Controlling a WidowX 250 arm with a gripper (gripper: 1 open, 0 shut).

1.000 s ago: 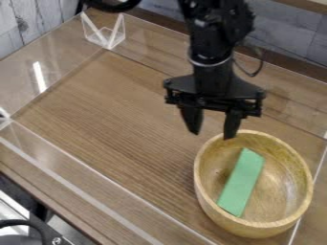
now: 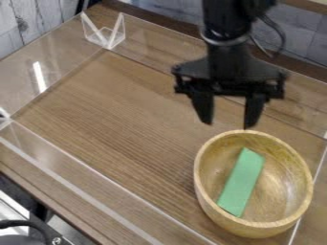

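Observation:
My gripper (image 2: 230, 101) hangs over the wooden table just behind a round tan bowl (image 2: 205, 201), with dark jointed fingers pointing down. My gripper is open, and nothing can be seen held in it. A green rectangular block (image 2: 240, 182) lies inside the bowl, tilted along its length toward the upper right.
A clear wire or plastic holder (image 2: 105, 29) stands at the back left. The left and middle of the wooden table (image 2: 102, 124) are clear. Dark cables show at the lower left corner.
My gripper has risen and shifted slightly, now sitting higher behind the bowl. The bowl and green block have not moved.

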